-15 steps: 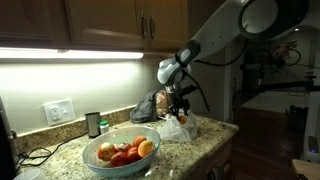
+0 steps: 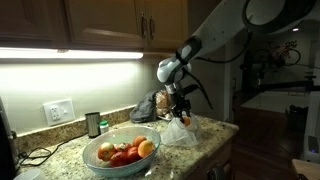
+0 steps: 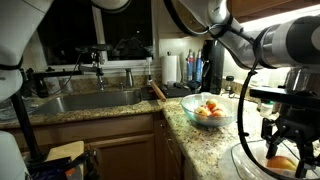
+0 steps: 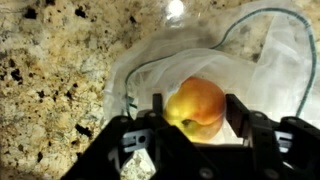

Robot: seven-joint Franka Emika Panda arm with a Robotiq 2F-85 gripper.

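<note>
A red-orange and yellow round fruit [image 4: 196, 105] lies in a white, translucent bag [image 4: 265, 78] with a dark green edge line. My gripper reaches down over it, one finger on either side of the fruit. The fingers stand well apart; whether both press on the fruit is unclear. In exterior view 1 the bag [image 2: 178, 135] rests on the counter below the gripper, with the fruit [image 2: 186, 120] showing as an orange spot. The fruit [image 3: 281, 165] also appears low at the right in exterior view 2.
A light blue-green bowl [image 2: 92, 157] of several fruits stands on the speckled counter [image 4: 50, 70], left of the bag in exterior view 1. Dark containers [image 2: 145, 108] stand by the wall behind. Upper cabinets [image 2: 105, 20] hang overhead.
In exterior view 1 the gripper and orange spot have shifted slightly, and the white bag looks about the same around them. The bowl has not moved.
</note>
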